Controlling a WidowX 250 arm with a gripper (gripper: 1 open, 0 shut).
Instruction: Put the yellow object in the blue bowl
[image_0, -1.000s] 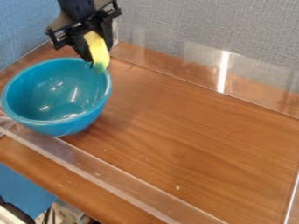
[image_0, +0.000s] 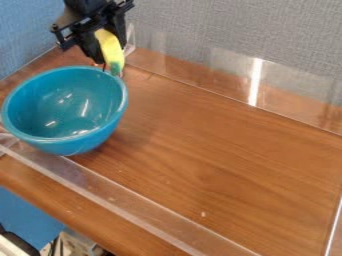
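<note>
At the top left, my black gripper (image_0: 98, 38) is shut on the yellow object (image_0: 111, 50), which hangs down from the fingers with a greenish lower tip. That tip shows just above and behind the right part of the blue bowl's rim. Upright at the left of the table, the blue bowl (image_0: 64, 108) looks empty inside. From this angle, how high the yellow object is above the table and whether it touches the bowl cannot be told.
Bare wooden table (image_0: 214, 150) fills the middle and right. A clear low wall (image_0: 234, 80) runs along the back, against a grey patterned backdrop, and another clear edge (image_0: 120, 195) borders the front left.
My gripper has shifted slightly upward and left at the top of the view, still with the yellow object. The yellow object hangs more upright, with its greenish tip now showing. The bowl has not moved.
</note>
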